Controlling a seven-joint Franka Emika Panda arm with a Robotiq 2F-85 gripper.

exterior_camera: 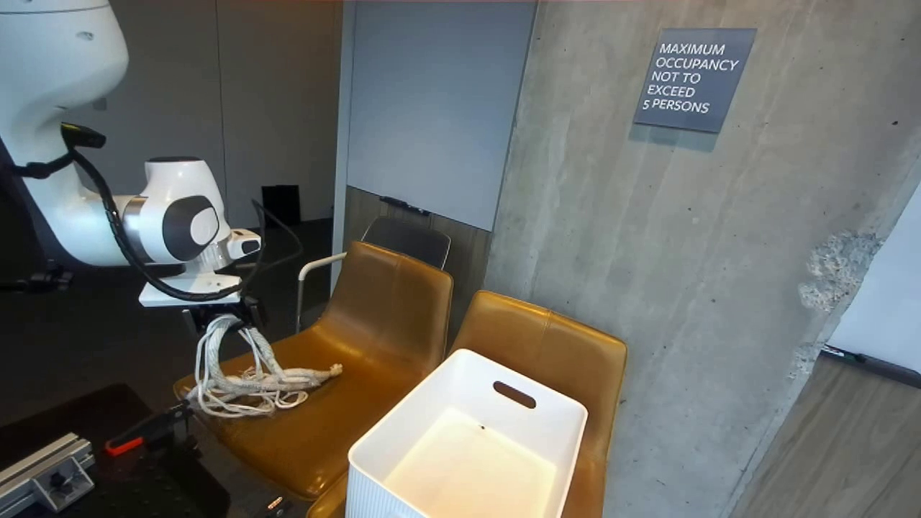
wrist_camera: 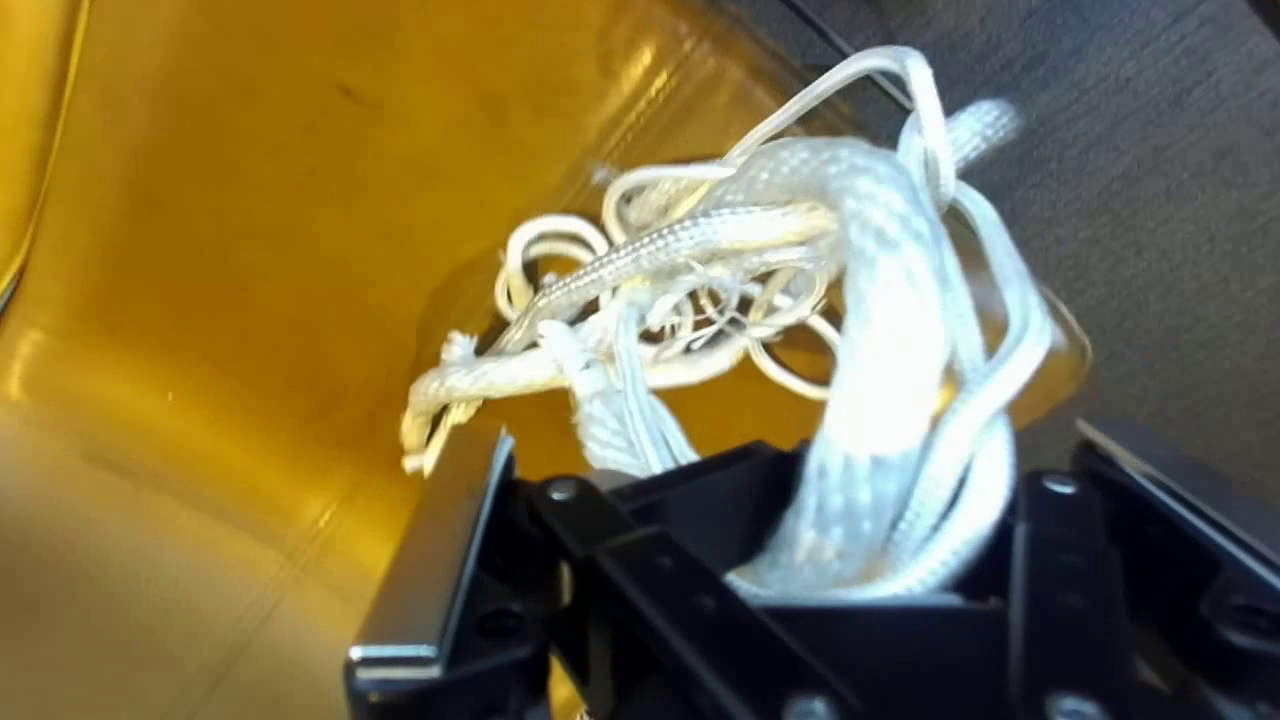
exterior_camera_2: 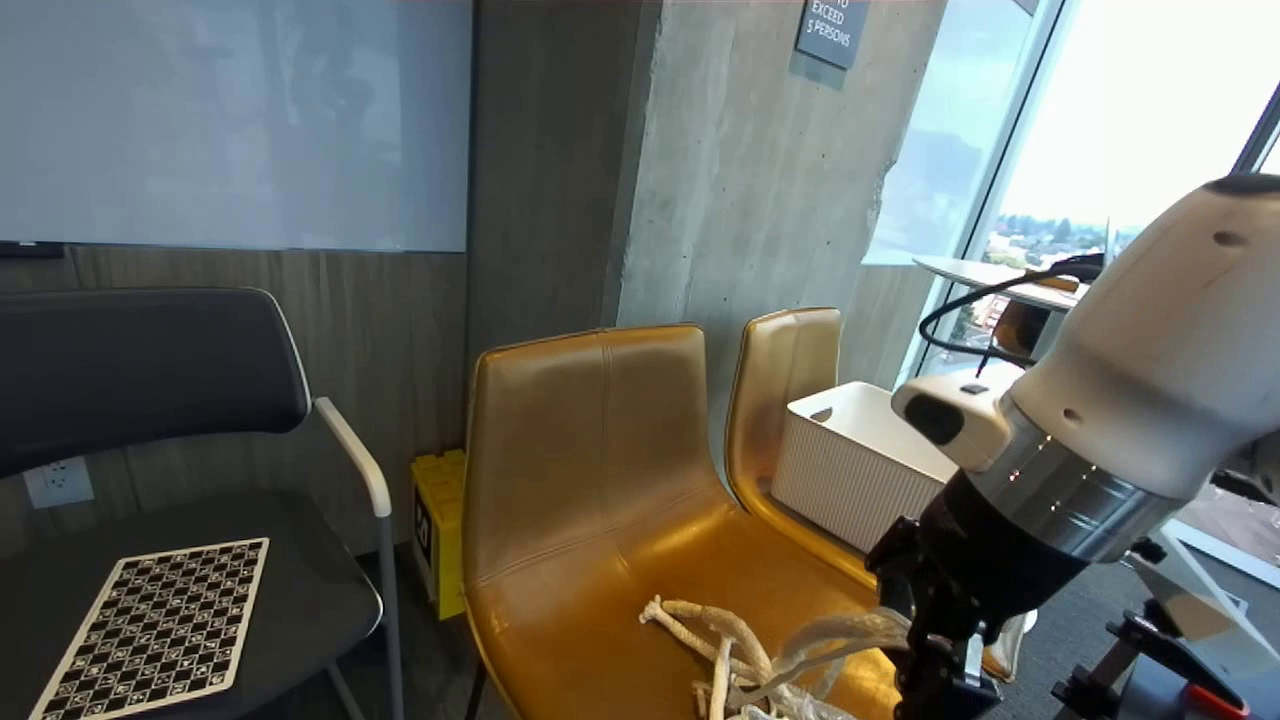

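A bundle of white rope (exterior_camera: 214,367) with several loops and frayed ends hangs below my gripper (exterior_camera: 226,321). In the wrist view the thick part of the rope (wrist_camera: 888,324) runs up between the fingers, and the fingers are shut on it. Loose strands (wrist_camera: 516,372) dangle over the tan chair seat (wrist_camera: 276,216). Exterior view 2 has the rope (exterior_camera_2: 726,624) drooping left from the gripper (exterior_camera_2: 930,642). Whether its lowest loops touch the seat I cannot tell.
A white bin (exterior_camera: 466,440), open at the top and empty, stands on the second tan chair (exterior_camera: 552,337), right of the gripper. A clamp with a red tip (exterior_camera: 125,445) and a metal rail (exterior_camera: 43,470) lie at lower left. A dark chair (exterior_camera_2: 144,360) holds a patterned board (exterior_camera_2: 162,624).
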